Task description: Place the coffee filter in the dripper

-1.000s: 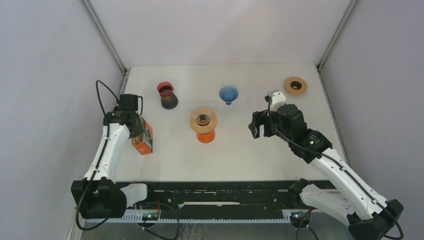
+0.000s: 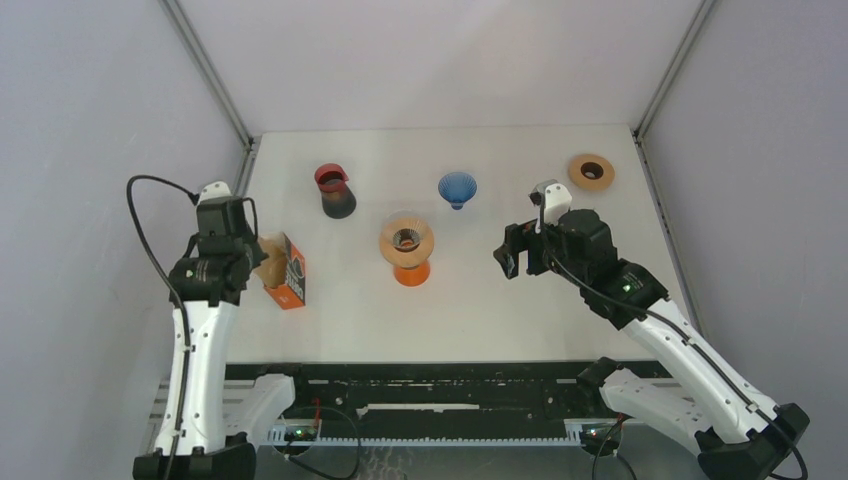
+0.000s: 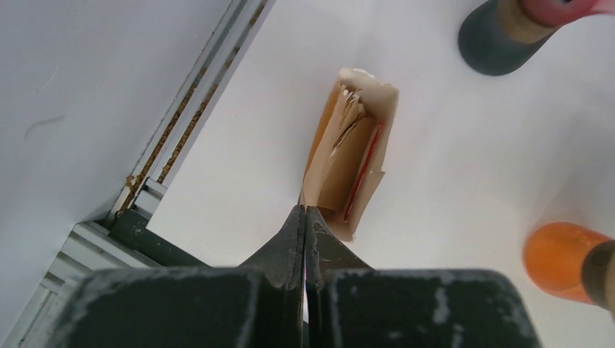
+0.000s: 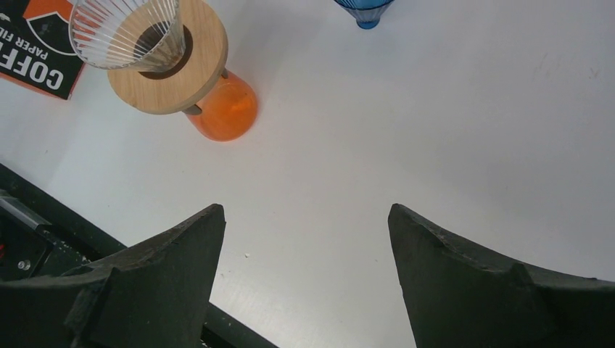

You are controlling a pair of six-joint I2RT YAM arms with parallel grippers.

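Note:
The clear ribbed dripper (image 4: 134, 36) sits in a wooden collar (image 2: 425, 243) over an orange base (image 2: 412, 275) at mid-table. To its left stands the orange and black filter box (image 2: 288, 283). Its top is open in the left wrist view, with torn cardboard and brown paper (image 3: 349, 170) inside. My left gripper is shut, its tips appearing over the box's near edge; a brown paper filter is held between them, nearly edge-on. Wide apart and empty, the fingers of my right gripper are over bare table, right of the dripper.
A red-topped dark carafe (image 2: 336, 192) stands behind the box. Behind and right of the dripper is a blue cone (image 2: 457, 187). A separate wooden ring (image 2: 591, 171) lies at the back right. The table's front middle is clear.
My left arm has drawn away to the left from over the box, exposing more of its open top. The box stays in place. The right arm has barely shifted.

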